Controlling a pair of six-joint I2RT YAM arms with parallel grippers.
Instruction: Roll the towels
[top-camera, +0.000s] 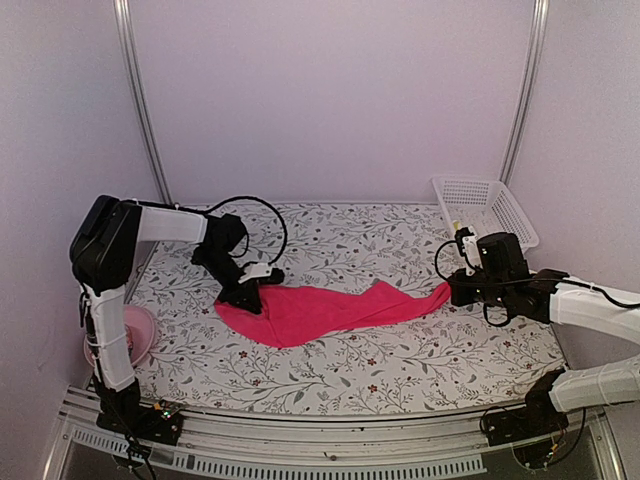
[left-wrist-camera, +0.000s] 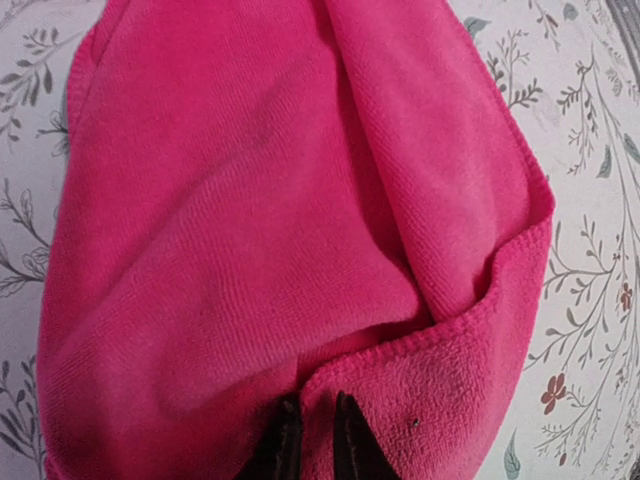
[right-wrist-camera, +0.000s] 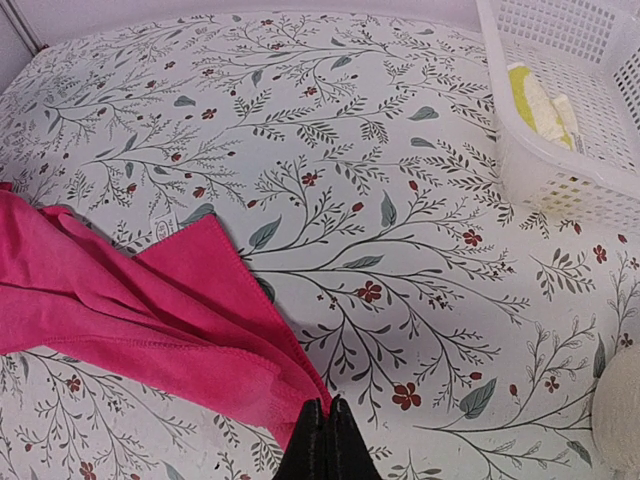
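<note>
A pink towel (top-camera: 320, 315) lies stretched and rumpled across the floral mat, folded over on itself in places. My left gripper is down on the towel's left end at a folded hem, its fingers close together at the cloth; whether they pinch it is unclear. My right gripper is shut at the narrow right end of the towel, the pink cloth at its fingertips.
A white plastic basket (top-camera: 485, 210) with a yellow and white cloth (right-wrist-camera: 540, 105) inside stands at the back right. A pink bowl (top-camera: 143, 330) sits at the left edge. The mat's back and front are clear.
</note>
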